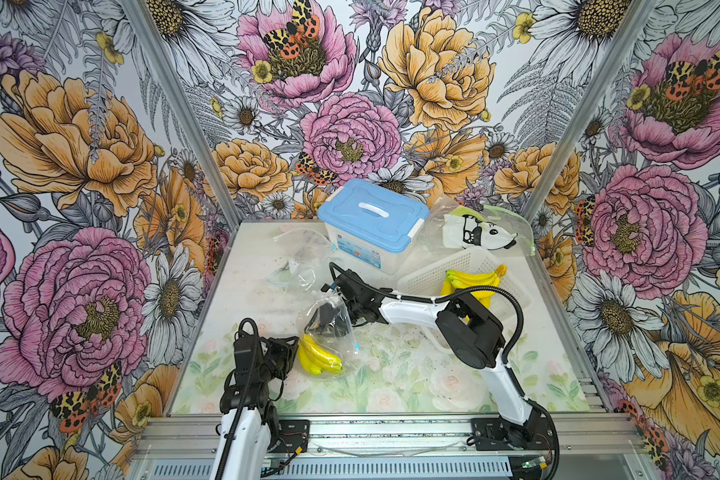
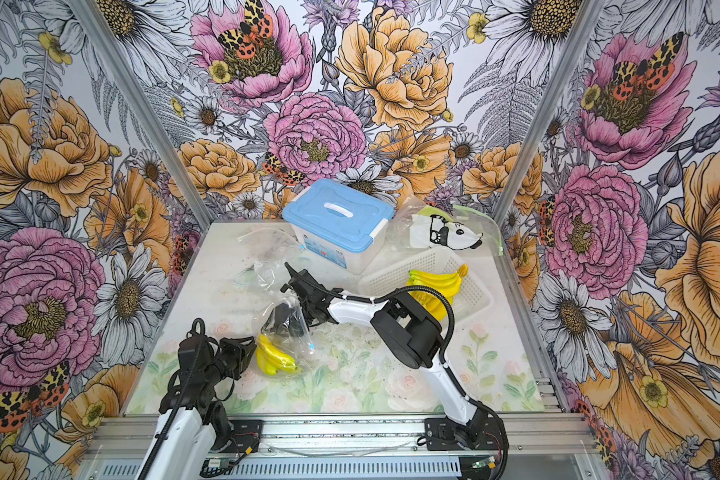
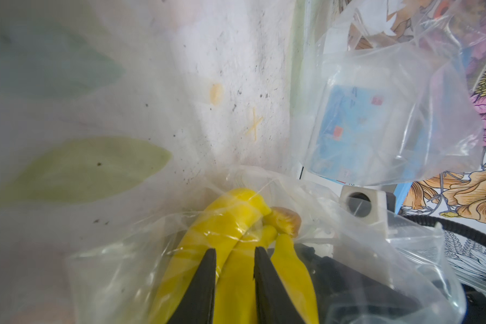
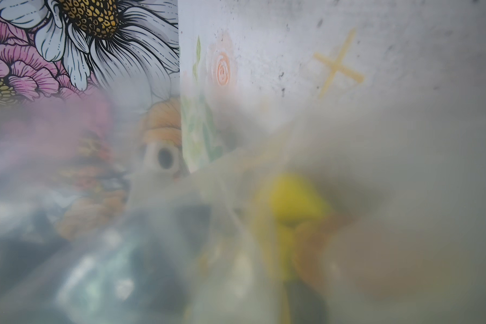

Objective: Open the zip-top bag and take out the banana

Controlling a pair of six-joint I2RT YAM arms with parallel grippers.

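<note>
A bunch of yellow bananas [image 1: 318, 355] hangs over the front left of the table, at the tip of my left gripper. In the left wrist view its fingers stand a little apart with yellow between them; whether they grip cannot be seen. Clear film of the zip top bag [image 1: 340, 321] lies over the stalk end of the bananas [image 3: 243, 216]. My right gripper [image 1: 328, 313] reaches into this bag from the right, its dark fingers blurred behind plastic. The right wrist view is mostly fogged by the bag [image 4: 210, 259], a yellow patch of banana [image 4: 297, 199] showing through.
Another clear bag [image 1: 300, 268] lies behind, left of the lidded blue-and-white box [image 1: 373, 216]. A white basket [image 1: 424, 276] with more bananas [image 1: 476, 280] stands at right, partly beneath my right arm. A panda-print bag [image 1: 480, 230] lies at the back right. The table's left edge is clear.
</note>
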